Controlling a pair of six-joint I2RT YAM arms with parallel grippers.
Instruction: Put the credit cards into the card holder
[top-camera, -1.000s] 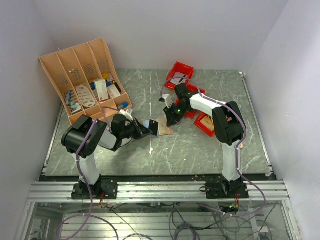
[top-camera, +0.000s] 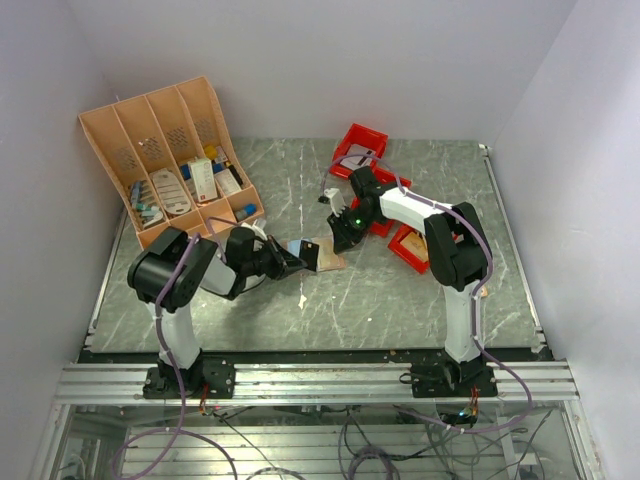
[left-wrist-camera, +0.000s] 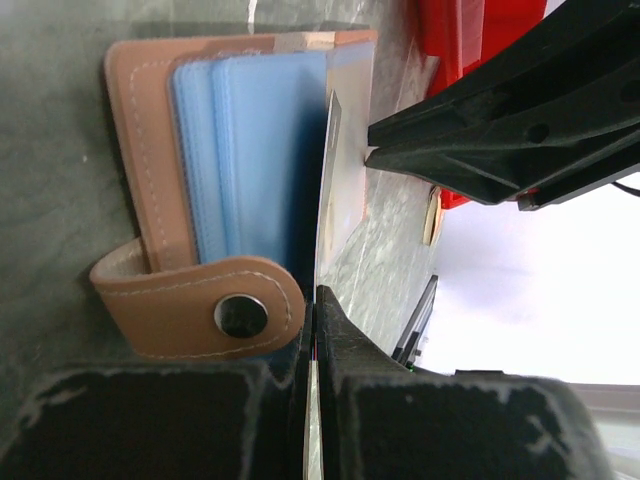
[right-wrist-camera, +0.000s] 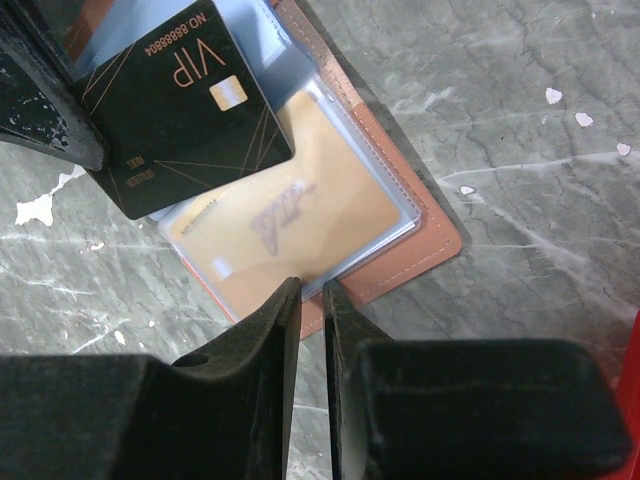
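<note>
The open card holder (left-wrist-camera: 147, 143) lies mid-table, tan leather with blue sleeves (left-wrist-camera: 262, 150) and clear pockets (right-wrist-camera: 285, 205). My left gripper (top-camera: 298, 262) is shut on a black credit card (right-wrist-camera: 190, 110), seen edge-on in the left wrist view, upright along the blue sleeves; in the right wrist view it overlaps the holder. My right gripper is at the holder's clear-pocket end, fingertips on its edge with a narrow gap between them; whether they pinch it is unclear.
A wooden compartment box (top-camera: 140, 150) with assorted items stands at the back left. Red trays (top-camera: 355, 135) sit behind and right of the holder. The front of the table (top-camera: 370, 310) is clear.
In the top view the left gripper and black card have shifted very slightly; little else has visibly changed.
</note>
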